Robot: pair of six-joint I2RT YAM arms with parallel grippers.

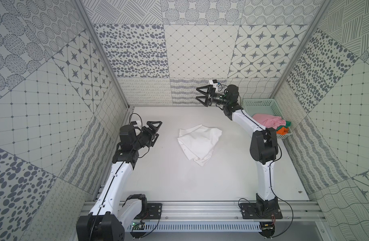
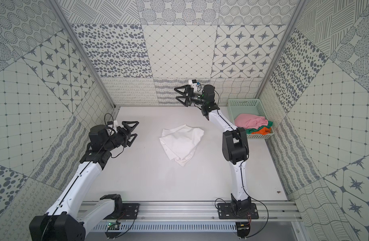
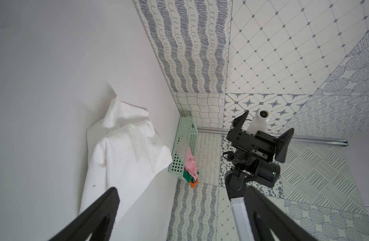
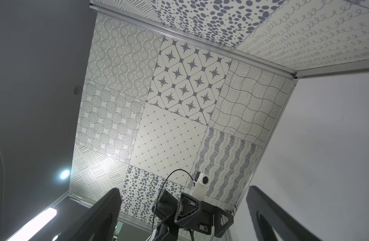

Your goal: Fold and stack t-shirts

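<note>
One white T-shirt (image 1: 199, 142) (image 2: 181, 142) (image 3: 124, 156) lies crumpled, loosely spread, in the middle of the table. To its left, raised, is my left gripper (image 1: 155, 132) (image 2: 130, 132), open and empty. Behind the shirt and a little to its right, near the back edge and raised, my right gripper (image 1: 199, 95) (image 2: 179, 95) is open, with nothing between its fingers; the left wrist view shows it facing across the table.
A green perforated basket (image 2: 243, 105) at the back right holds pink (image 2: 249, 120), green and orange cloth, behind the right arm. The white table (image 1: 192, 180) is clear around the shirt, especially at the front and left.
</note>
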